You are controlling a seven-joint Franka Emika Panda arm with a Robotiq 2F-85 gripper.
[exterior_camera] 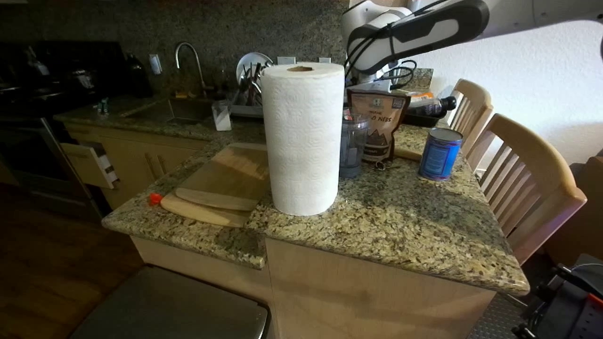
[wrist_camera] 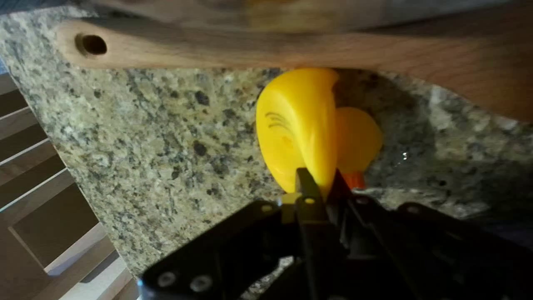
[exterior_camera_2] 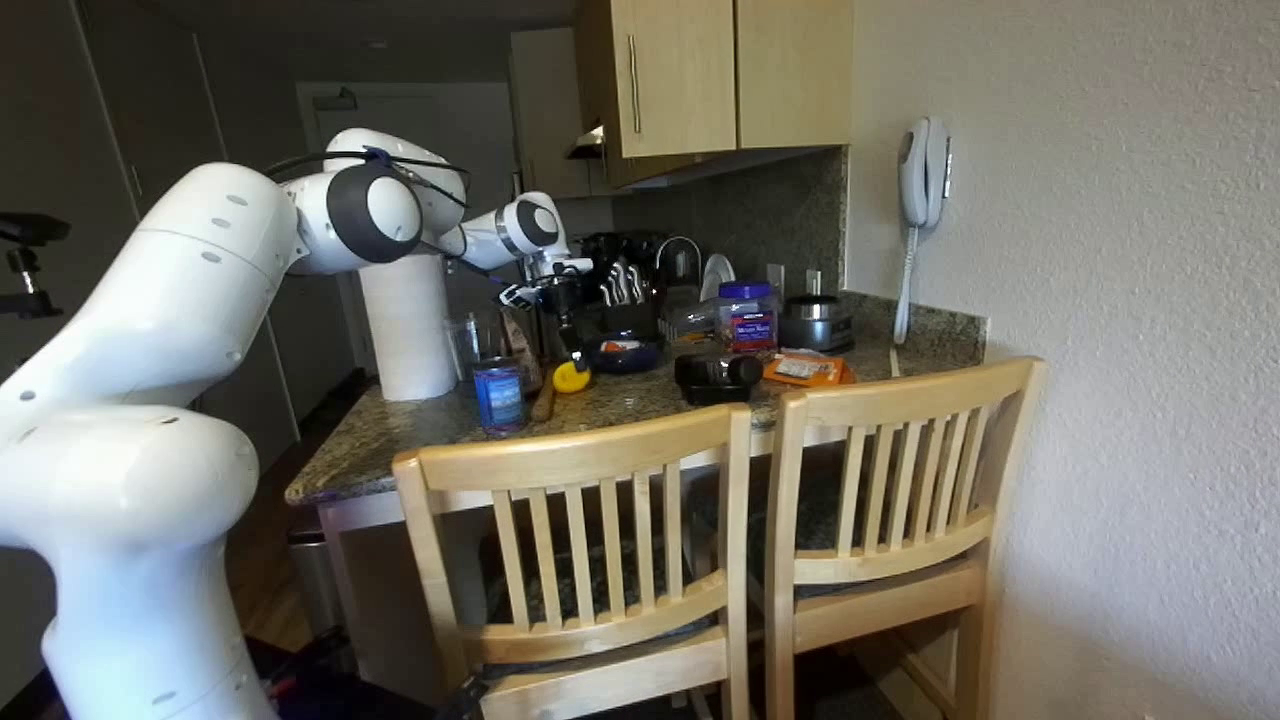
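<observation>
A yellow rubber duck (wrist_camera: 295, 120) with an orange bill fills the middle of the wrist view, and my gripper is shut on it from below in the picture. Alongside the duck runs a wooden handle (wrist_camera: 165, 47) with a hole in its end. In exterior view 2 the duck (exterior_camera_2: 571, 378) appears low over the counter beneath the gripper (exterior_camera_2: 578, 358), just right of the wooden handle (exterior_camera_2: 543, 401). Whether it touches the counter I cannot tell. The fingers and duck are hidden in exterior view 1.
A blue can (exterior_camera: 441, 153), brown pouch (exterior_camera: 379, 124), clear cup (exterior_camera: 353, 146) and paper towel roll (exterior_camera: 303, 138) stand on the counter. A black tray (exterior_camera_2: 708, 386) lies right of the duck. Chairs (exterior_camera_2: 576, 456) line the edge; bare granite (exterior_camera: 395, 226) lies in front.
</observation>
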